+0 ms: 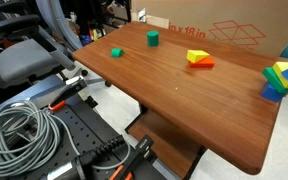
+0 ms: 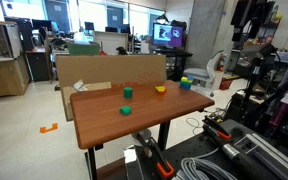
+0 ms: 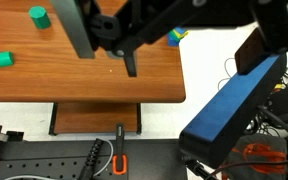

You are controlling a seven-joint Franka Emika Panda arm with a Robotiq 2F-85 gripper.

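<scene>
A green cylinder stands on the brown table, with a smaller green block near the table's left edge. Farther along, a yellow block rests on or against a red-orange piece. Blue, green and yellow blocks form a cluster by the far right edge. From above, the wrist view shows the green cylinder, the green block and part of the blue-yellow cluster. My gripper appears open, its dark fingers wide apart with nothing held between them.
A long dark piece with a blue face fills the lower right of the wrist view; I cannot tell what it belongs to. Coiled grey cable lies beside the table. A cardboard panel stands behind it. The table's near half is clear.
</scene>
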